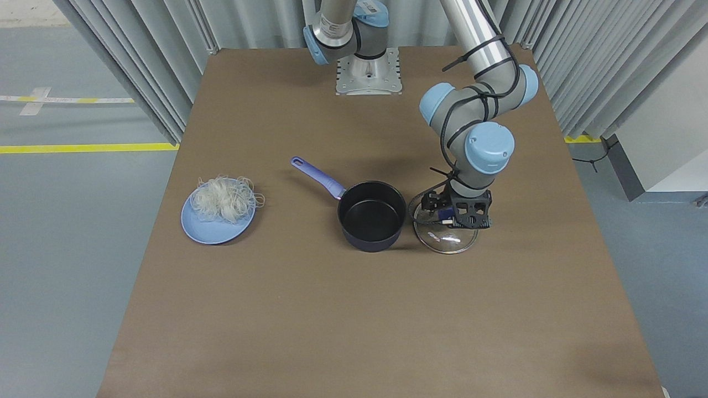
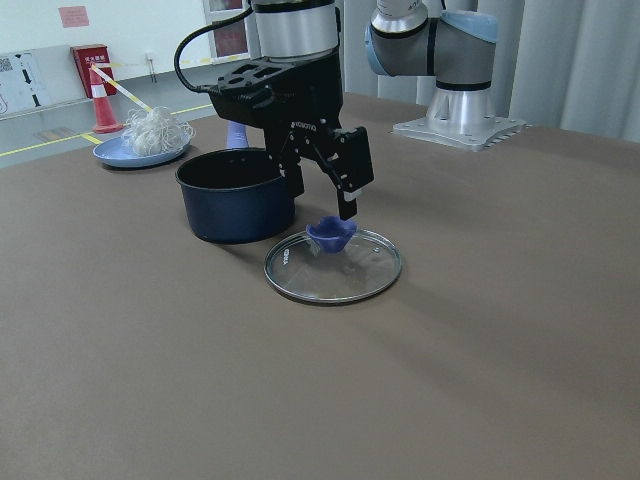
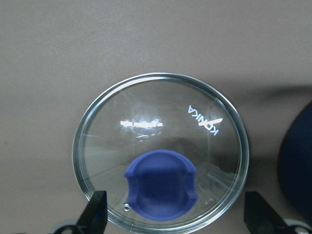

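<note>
A glass lid (image 3: pixel 107 141) with a rounded purple knob (image 3: pixel 161 190) lies flat on the table, right of a dark saucepan (image 1: pixel 371 215) with a purple handle (image 1: pixel 316 173). My gripper is just above the lid, open, its two fingers either side of the knob in the wrist view with nothing held between them. In the left view the knob (image 2: pixel 331 236) shows just below the fingertips. In the front view the gripper body covers much of the lid.
A blue plate (image 1: pixel 213 232) with a heap of pale stringy noodles (image 1: pixel 224 198) sits on the left. The front and far right of the brown table (image 1: pixel 371 318) are clear. A robot base (image 1: pixel 365 79) stands at the back.
</note>
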